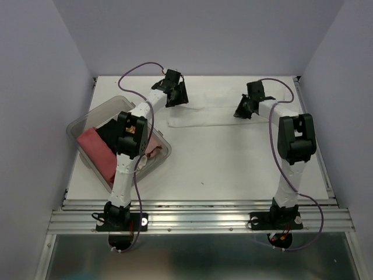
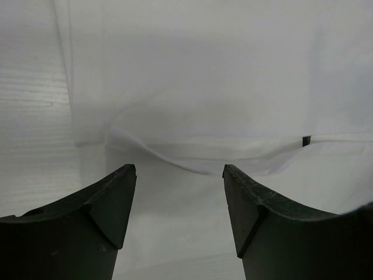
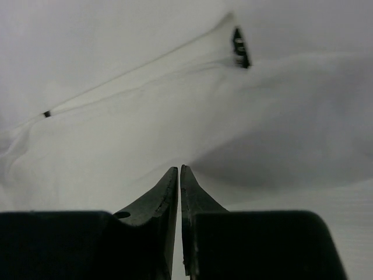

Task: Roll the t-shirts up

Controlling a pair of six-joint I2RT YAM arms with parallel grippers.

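A white t-shirt (image 1: 204,118) is spread on the white table, with a folded edge running across it. In the left wrist view a raised crease of the shirt (image 2: 175,162) lies ahead of my left gripper, which stands open over the shirt's left part with nothing gripped. Over the right part of the shirt (image 3: 116,143), my right gripper has its fingertips close together. It is shut, and no cloth shows clearly between them. A black tag (image 3: 240,49) sits at the fold beyond its fingers.
To the left, under my left arm, stands a clear grey bin (image 1: 165,150) holding red cloth (image 1: 96,150) and other folded clothes. Bare table (image 1: 233,163) lies free in the middle and front. Grey walls border the back and sides.
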